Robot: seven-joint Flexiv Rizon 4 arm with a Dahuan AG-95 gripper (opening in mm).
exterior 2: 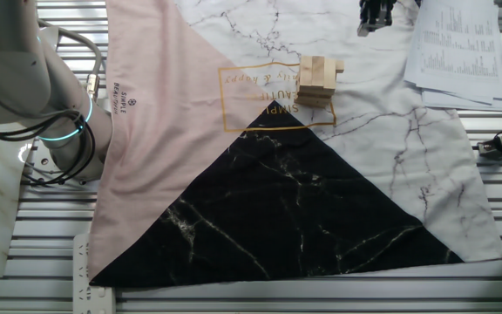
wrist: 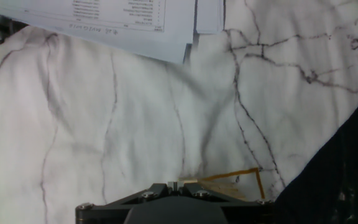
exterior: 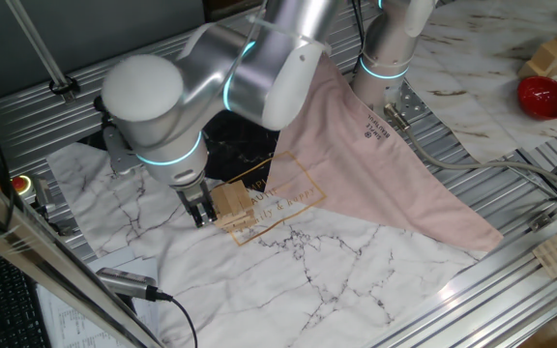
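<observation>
A small stack of pale wooden blocks (exterior: 232, 205) sits on the cloth, over the gold printed frame. Exterior view 2 shows the same blocks (exterior 2: 318, 77) clear of the arm, with one block end sticking out at the side. My gripper (exterior: 201, 215) points down just left of the stack in exterior view 1. At the top edge of exterior view 2, the gripper (exterior 2: 375, 19) is partly cut off and apart from the blocks. In the wrist view the fingertips of my gripper meet, with nothing visible held; pale wood shows just behind them, mostly hidden.
The cloth has pink (exterior 2: 151, 105), black (exterior 2: 260, 201) and white marbled areas. Printed papers (exterior 2: 460, 44) lie at one edge. A red bowl (exterior: 544, 98) and more wooden blocks (exterior: 552, 56) are on another marbled surface. White cloth in front is clear.
</observation>
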